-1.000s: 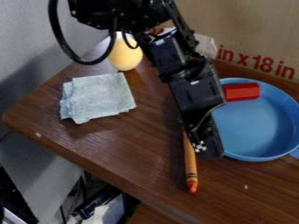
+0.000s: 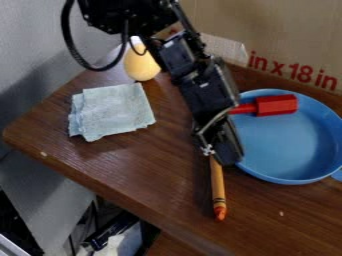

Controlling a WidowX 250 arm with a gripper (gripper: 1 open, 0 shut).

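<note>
My gripper (image 2: 218,150) hangs down over the upper end of an orange crayon (image 2: 218,200) lying on the wooden table, just left of a blue pan (image 2: 301,150). The arm hides part of the crayon and the pan's left side, and I cannot tell whether the fingers are open or shut. A red brush-like object (image 2: 267,104) rests at the pan's far side, partly behind the arm.
A folded light blue cloth (image 2: 110,110) lies on the left of the table (image 2: 134,190). A yellow egg-shaped object (image 2: 140,64) stands at the back, and a cardboard box (image 2: 281,40) is behind. The table's edge runs along the lower left.
The gripper has shifted slightly left and up from beside the pan's lower left, over the crayon. The other things have not visibly moved.
</note>
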